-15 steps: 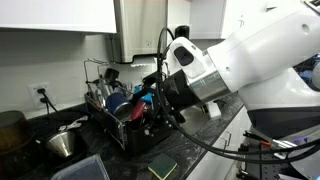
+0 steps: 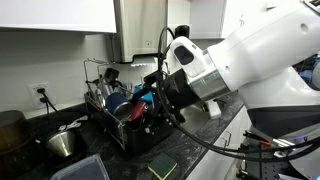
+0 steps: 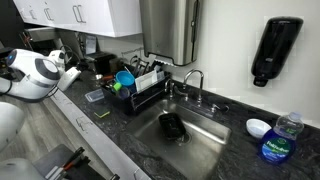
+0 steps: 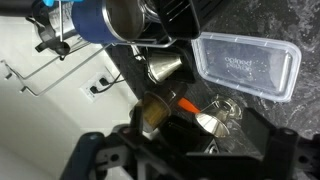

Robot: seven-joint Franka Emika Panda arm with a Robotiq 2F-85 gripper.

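My gripper stands open in the wrist view, its dark fingers spread wide at the bottom with nothing held between them. Beyond them on the counter are a clear plastic container point(image 4: 248, 66), a steel cup point(image 4: 165, 66), a metal utensil with an orange handle point(image 4: 190, 105) and a brownish pot point(image 4: 153, 112). A dark blue mug point(image 4: 92, 22) sits at the upper left, by the black dish rack point(image 4: 184, 16). In exterior view 1 the white arm point(image 2: 205, 78) hangs in front of the rack, and the fingertips are hard to make out there.
A sponge point(image 2: 162, 166) lies on the counter in front of the rack. Past the rack are the sink point(image 3: 205, 148) and faucet point(image 3: 196, 76), then a white bowl point(image 3: 258, 128) and a blue soap bottle point(image 3: 281, 138). Upper cabinets point(image 3: 110, 16) overhang the counter.
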